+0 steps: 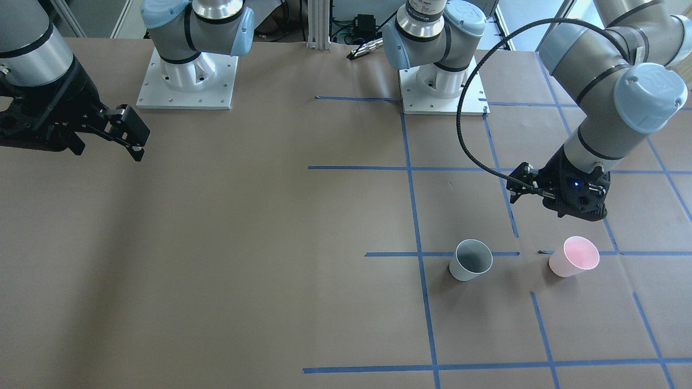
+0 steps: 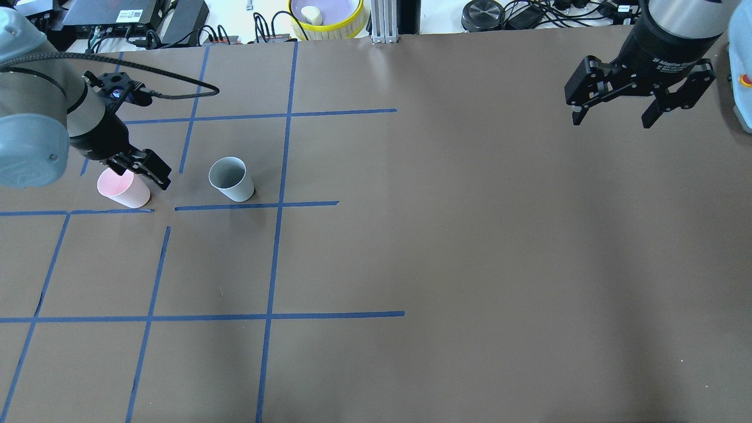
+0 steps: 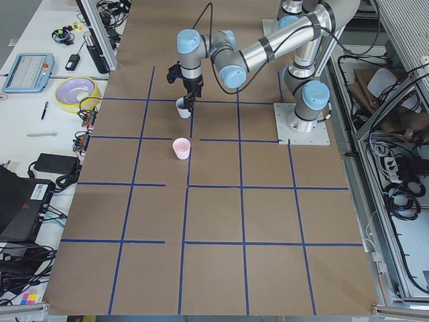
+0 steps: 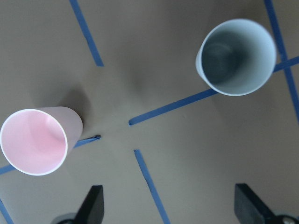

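Note:
My gripper (image 1: 526, 188) hangs in the air above and behind two cups standing on the floor. The pink cup (image 1: 574, 256) is at the right in the front view; the pale grey-blue cup (image 1: 471, 260) stands to its left. In the wrist view the pink cup (image 4: 39, 142) is at the left and the grey cup (image 4: 236, 58) at the upper right, with two widely separated fingertips at the lower edge, so the gripper is open, holding nothing. In the top view it (image 2: 144, 169) appears close over the pink cup.
A second black gripper (image 2: 627, 98) hangs at the other side of the workspace. Other arm bases (image 1: 185, 97) stand along the back. Blue tape lines cross the floor around the cups; the middle floor (image 2: 458, 247) is clear.

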